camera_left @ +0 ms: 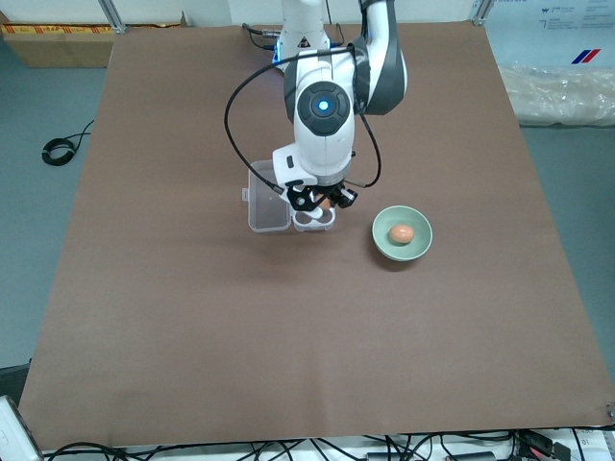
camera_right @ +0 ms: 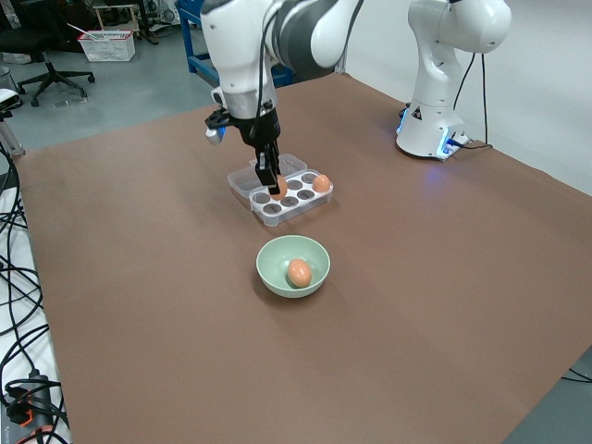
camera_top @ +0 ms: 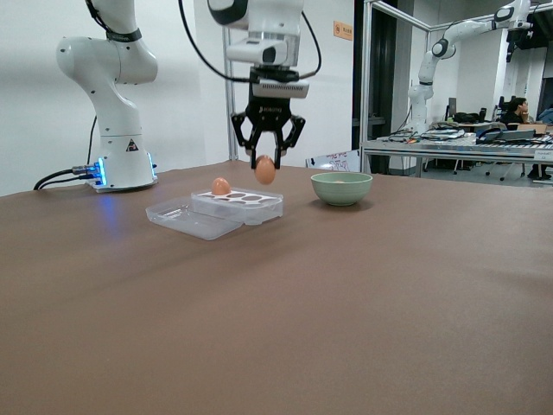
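My black gripper [camera_top: 266,158] is shut on a brown egg [camera_top: 265,173], held just above the white egg tray [camera_right: 277,213], which has round wells and an open clear lid [camera_top: 186,220]. A second egg [camera_right: 322,183] sits in the tray. A pale green bowl [camera_left: 402,250] stands beside the tray, with an egg [camera_right: 299,272] inside. In the left view the gripper [camera_left: 322,200] hides much of the tray and held egg.
The brown tabletop [camera_left: 288,327] is clear in front and around the bowl. The robot's base [camera_top: 125,169] stands at the back. Black cables [camera_right: 23,305] run beside the table edge.
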